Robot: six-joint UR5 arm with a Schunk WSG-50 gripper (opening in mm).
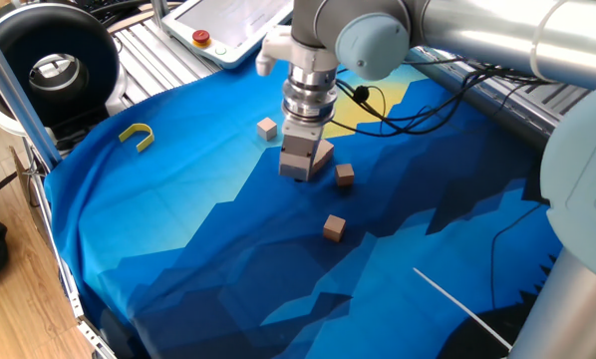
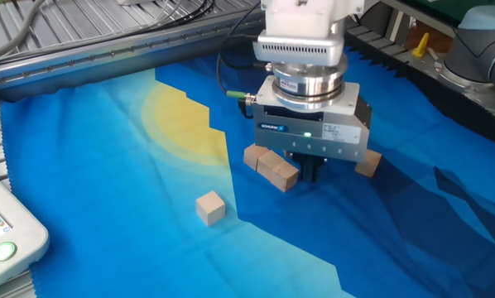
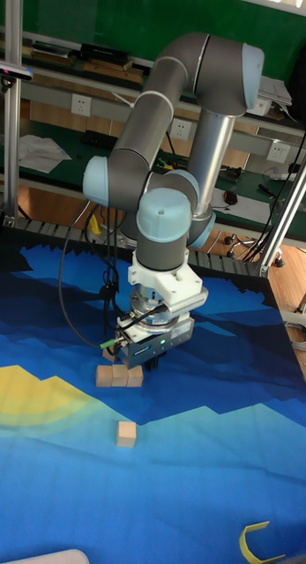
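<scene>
My gripper (image 2: 312, 172) hangs low over the blue cloth, its dark fingers close together near the middle of its body. No block shows between them, so it looks shut. Beside it, three wooden blocks (image 2: 268, 163) form a touching row; the nearest one is close to the fingers. Another block (image 2: 368, 162) is partly hidden behind the gripper body. A lone block (image 2: 210, 208) rests apart on the pale cloth. From the first exterior view, the gripper (image 1: 297, 180) partly covers the row, with one block (image 1: 344, 175) to its right and another (image 1: 334, 228) lower down.
A yellow curved piece (image 1: 137, 136) lies on the left of the cloth. The teach pendant (image 1: 228, 28) stands at the back edge. A thin white stick (image 1: 462, 307) lies at lower right. Open cloth spreads left of the gripper.
</scene>
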